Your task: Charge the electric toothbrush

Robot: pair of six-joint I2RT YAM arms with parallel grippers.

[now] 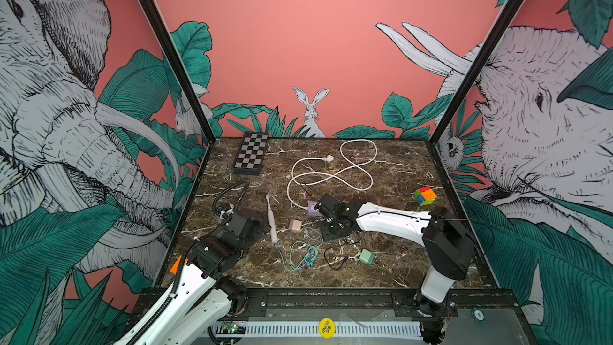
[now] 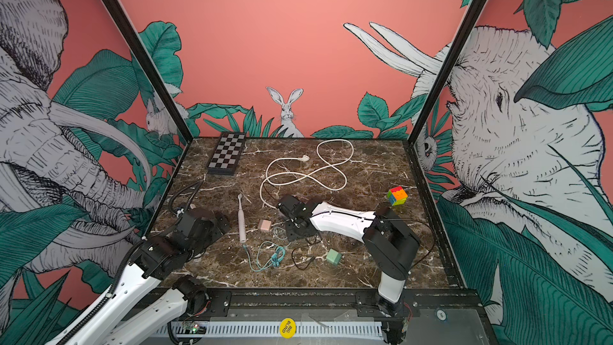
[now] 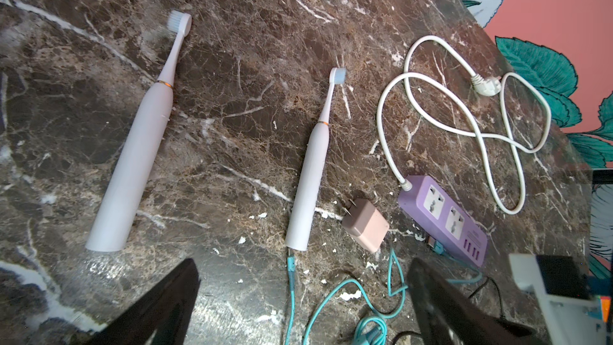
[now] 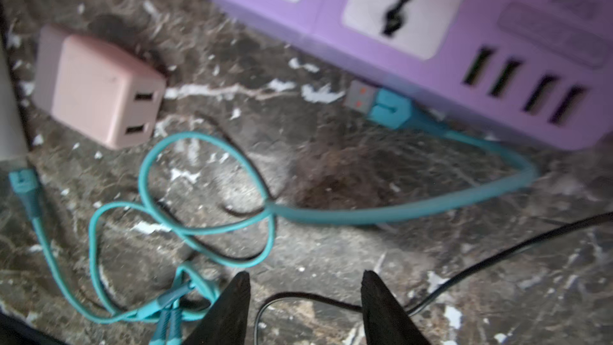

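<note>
In the left wrist view two white electric toothbrushes (image 3: 309,185) (image 3: 129,166) lie flat on the marble. A teal cable's small connector (image 3: 290,264) lies at the base of the nearer-centre brush. A pink charger (image 4: 102,89) sits beside a purple power strip (image 4: 319,19), whose USB ports show. The cable's USB plug (image 4: 376,105) lies along the strip's edge, outside the ports. My right gripper is open above the cables, just below the strip in its view. My left gripper stands open over the table at the left, nothing between its fingers.
A white power cord (image 1: 332,175) loops across the back. A checkerboard box (image 1: 251,153) lies back left, a coloured cube (image 1: 425,196) and green block (image 1: 366,256) to the right. A black cable runs under my right gripper. The back right is fairly clear.
</note>
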